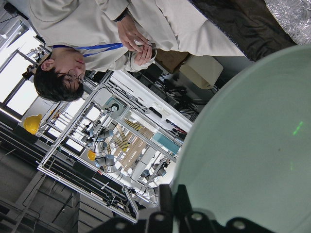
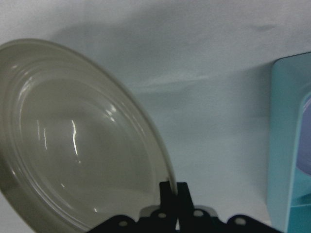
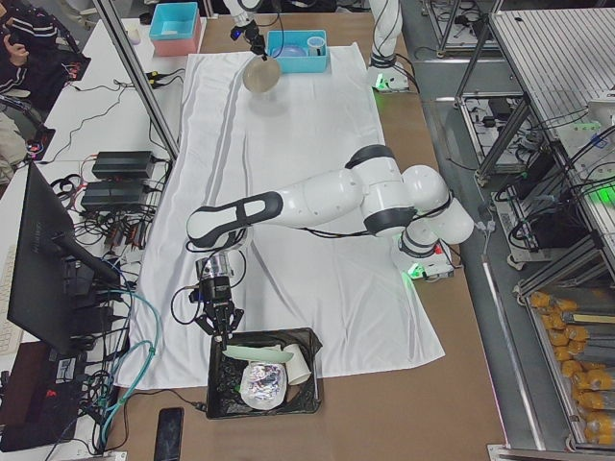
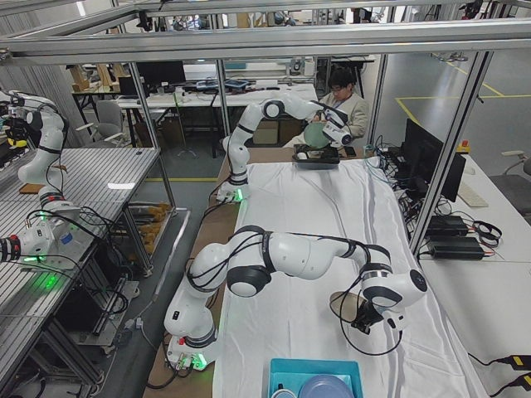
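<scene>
A pale green plate [image 1: 248, 145] is held upright by its rim in my left gripper, above a black tray [image 3: 216, 384] holding a foil-covered round item [image 3: 262, 389] and a white cup-like item [image 3: 297, 368]. At the other end of the cloth, my right gripper is shut on the rim of a beige plate [image 2: 77, 141], beside a light blue bin [image 2: 282, 145] containing a purple round item and, in the camera left view, a white cup [image 3: 315, 45].
The white cloth [image 3: 307, 115] between the two ends is clear. A monitor [image 3: 53, 269] and cables line the left side. A seated person [image 4: 344, 108] is close behind the black tray.
</scene>
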